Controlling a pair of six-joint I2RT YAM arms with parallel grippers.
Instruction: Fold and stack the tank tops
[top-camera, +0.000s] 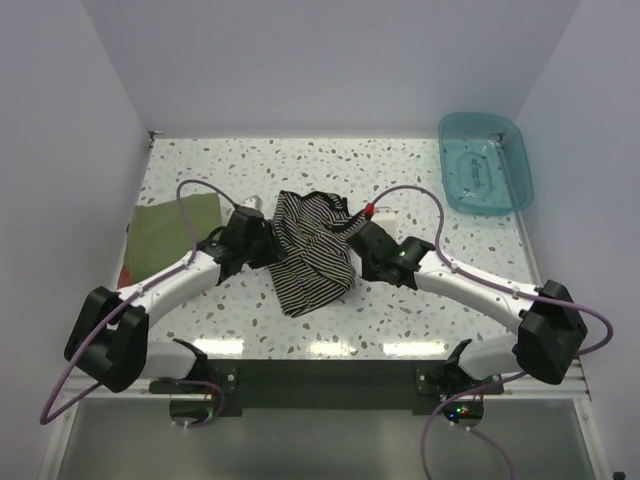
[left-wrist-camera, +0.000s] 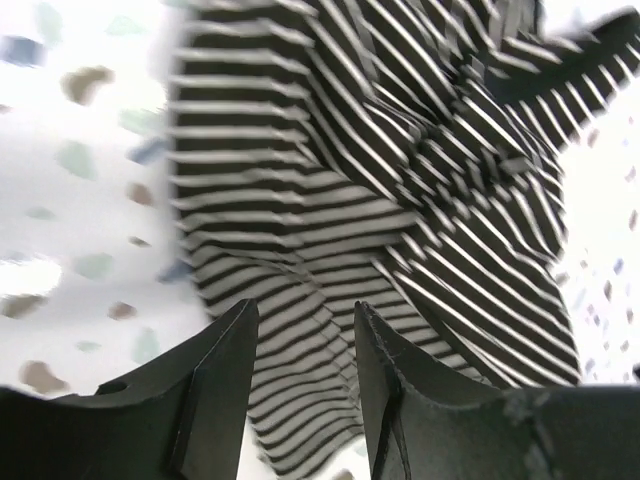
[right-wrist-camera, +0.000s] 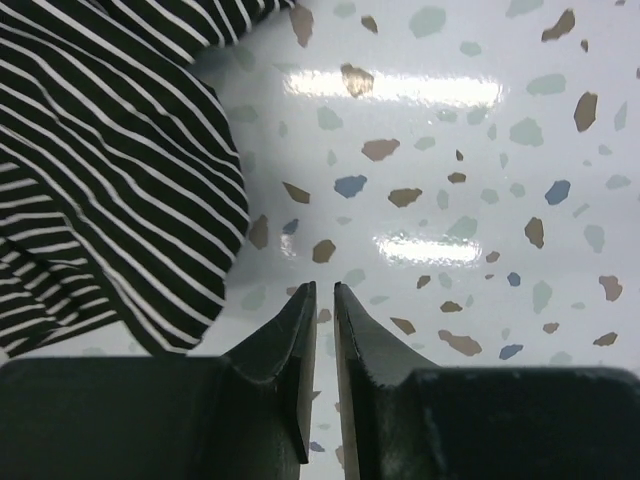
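A black-and-white striped tank top (top-camera: 312, 260) lies crumpled and partly twisted in the middle of the table. Over its left edge hovers my left gripper (top-camera: 274, 256), its two fingers apart in the left wrist view, with the striped cloth (left-wrist-camera: 290, 210) below and nothing between them. My right gripper (top-camera: 368, 277) is just off the top's right side. In the right wrist view its fingertips are close together with a narrow gap, over bare table, and the cloth (right-wrist-camera: 120, 170) lies to their left. A folded green cloth (top-camera: 172, 238) is at the table's left, with some red showing under its edge.
An empty teal bin (top-camera: 486, 165) stands at the back right. The speckled table (top-camera: 400, 165) is bare at the back and along the front. Both forearms reach in from the front corners.
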